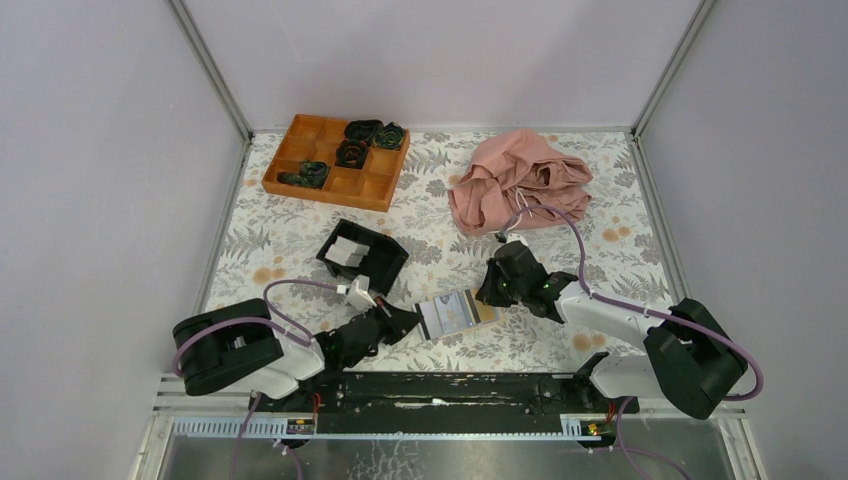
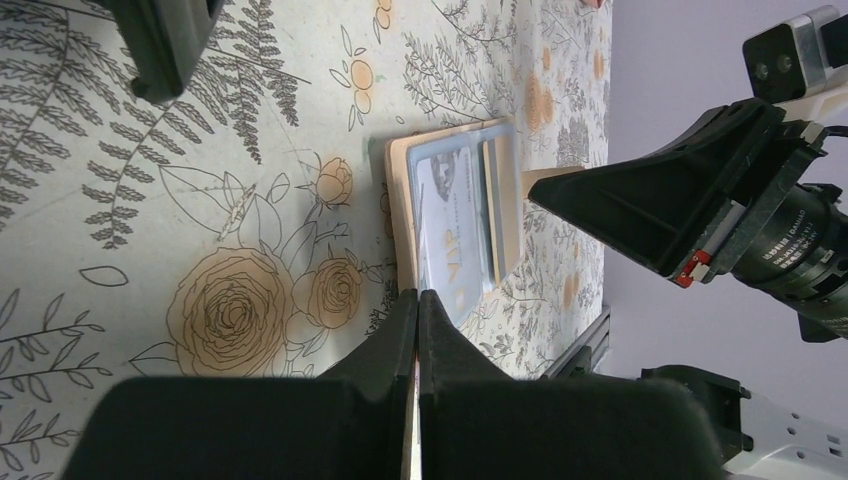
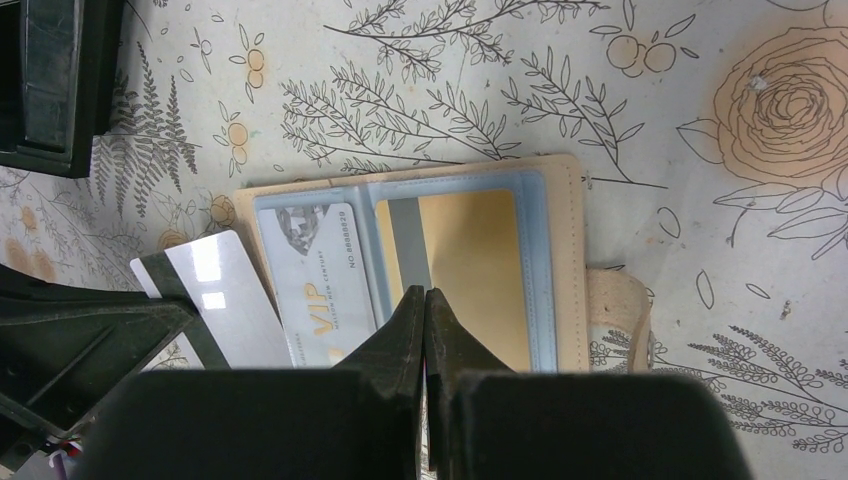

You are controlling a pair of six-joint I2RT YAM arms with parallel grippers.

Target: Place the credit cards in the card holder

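The card holder (image 3: 570, 220) lies open at front centre, a VIP card (image 3: 315, 270) and a gold card (image 3: 470, 250) in its sleeves. A white card (image 3: 235, 300) with a dark stripe is at its left edge, by my left gripper in the right wrist view. My left gripper is shut at that edge; whether the card is between its fingertips is hard to tell. My right gripper is shut above the gold card, with nothing visible between its fingers.
A black tray (image 1: 385, 250) holding white cards sits behind my left gripper. A wooden compartment box (image 1: 370, 195) stands at back left, a pink cloth (image 1: 520, 170) at back right. The table is clear at the right edge.
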